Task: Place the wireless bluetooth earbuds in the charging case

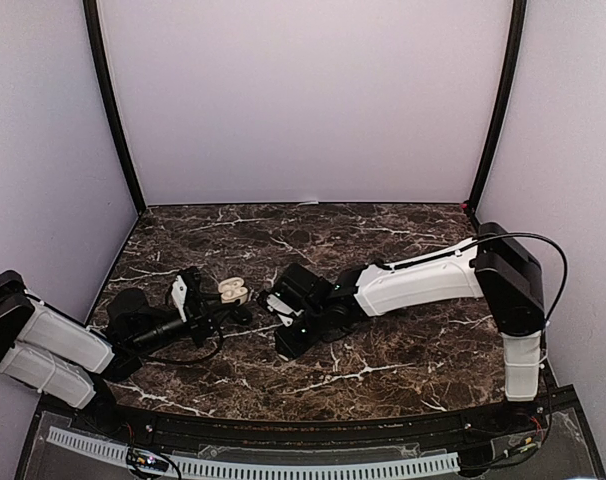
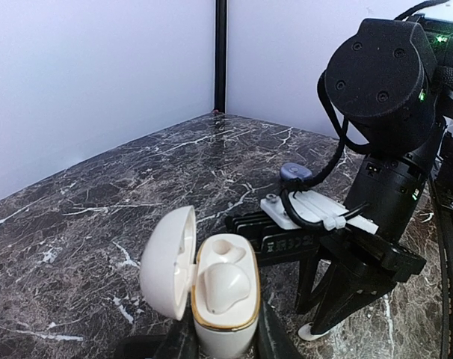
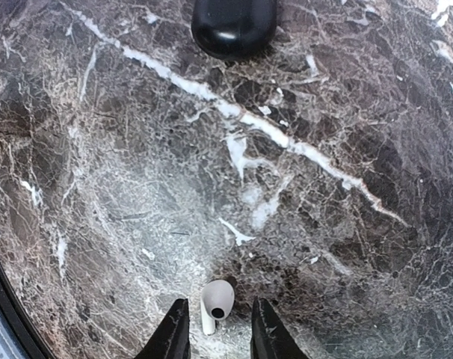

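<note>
In the left wrist view the white charging case (image 2: pixel 249 288) stands with its lid (image 2: pixel 165 262) open, and my left gripper is shut on its lower part. One earbud (image 2: pixel 225 286) sits in the nearer slot; the farther slot (image 2: pixel 223 245) is empty. Another white earbud (image 3: pixel 217 294) lies on the marble table, its stem pointing toward the bottom of the right wrist view. Over it my right gripper is pointed down with its fingers (image 3: pixel 265 333) apart, one on either side of the earbud. Contact cannot be made out.
A rounded black object (image 3: pixel 234 26) lies on the table beyond the loose earbud. The marble surface (image 1: pixel 383 375) is clear at the back and right. The right forearm (image 1: pixel 423 290) stretches across the table's middle, fairly near the case.
</note>
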